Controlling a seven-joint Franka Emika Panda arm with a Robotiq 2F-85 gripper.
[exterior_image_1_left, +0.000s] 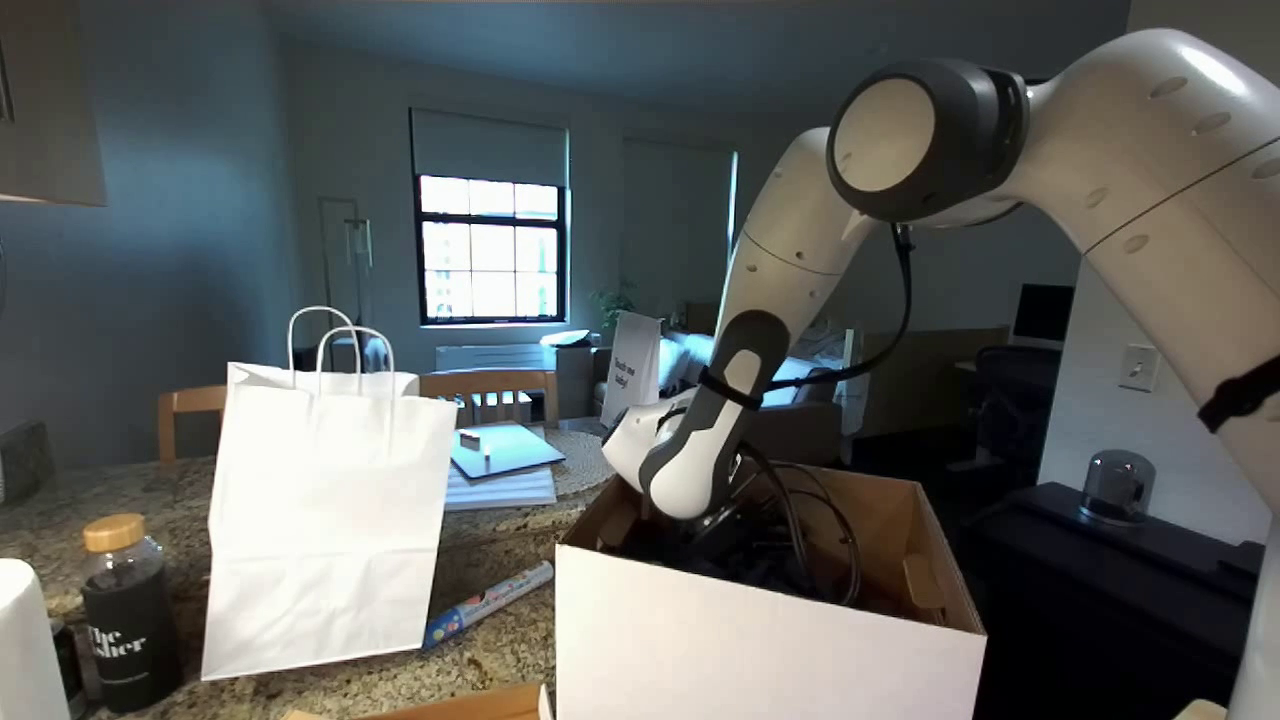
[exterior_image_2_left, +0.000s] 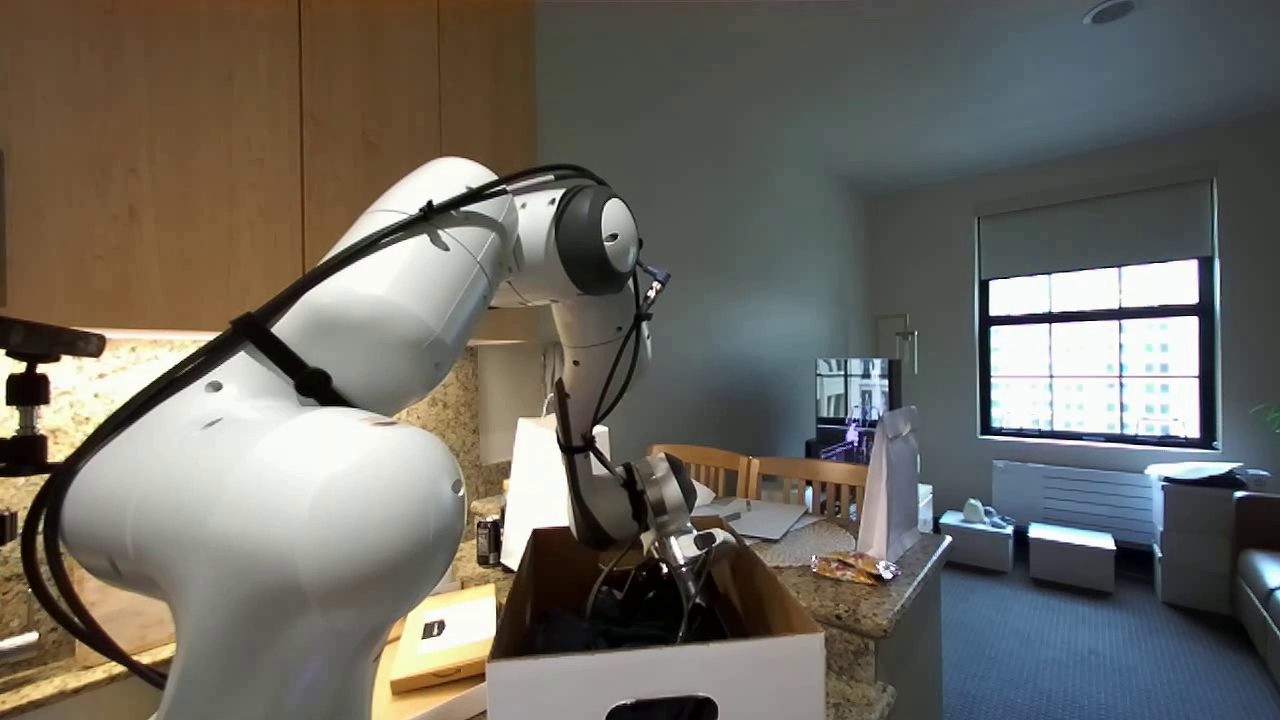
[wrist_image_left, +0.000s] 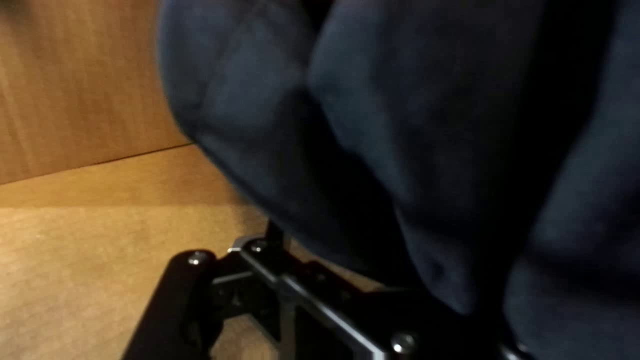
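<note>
My gripper reaches down into a white-sided cardboard box, and its tips are hidden there in both exterior views. The wrist view shows the black linkage and one finger of the open gripper low in the picture. Dark navy cloth fills much of that view, very close to the camera and lying over part of the gripper. Brown cardboard of the box wall shows at the left. In exterior view 2 the dark cloth lies in the bottom of the box, under the wrist.
Left of the box on the granite counter stand a white paper bag and a bottle with a wooden lid. A blue-and-white tube lies between bag and box. A yellow box sits beside the carton.
</note>
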